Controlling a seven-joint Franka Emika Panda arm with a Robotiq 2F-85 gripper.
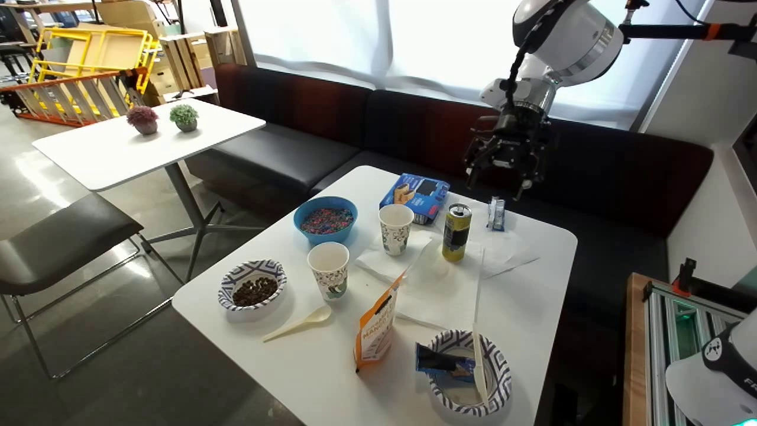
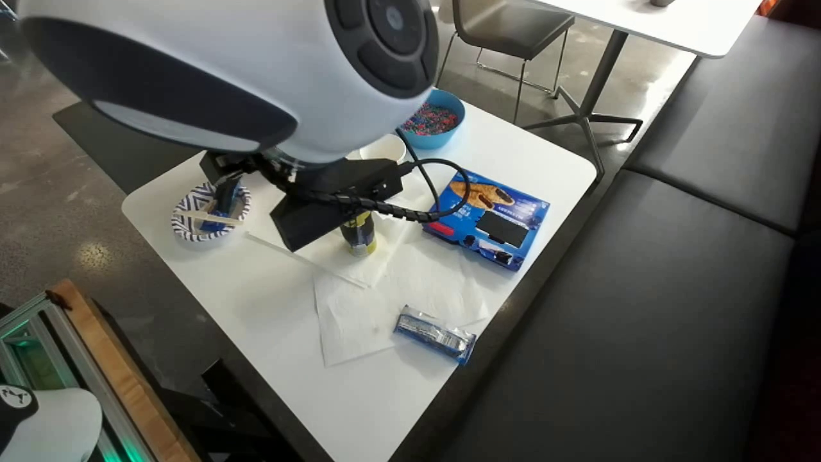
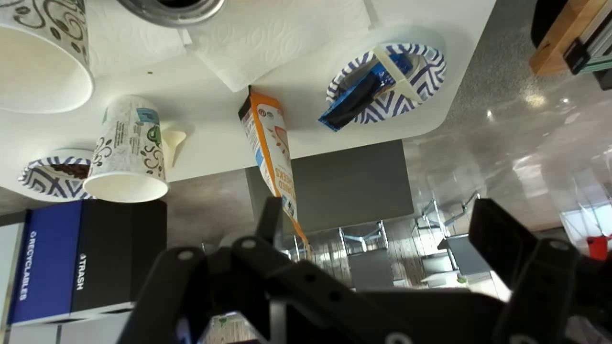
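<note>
My gripper hangs in the air over the back edge of the white table, its fingers apart and empty. In the wrist view its dark fingers stand widely spaced. Below it in exterior view 1 are a blue wrapped bar, a yellow-and-black can and a blue snack box. Two patterned paper cups stand near the middle. An orange-and-white pouch is upright towards the front. A patterned bowl at the front right holds a blue wrapper and a pale utensil.
A blue bowl of colourful bits and a patterned bowl of brown pieces stand on the left. A pale spoon lies before the cups. Paper towels cover the table's middle; a dark bench runs along the back.
</note>
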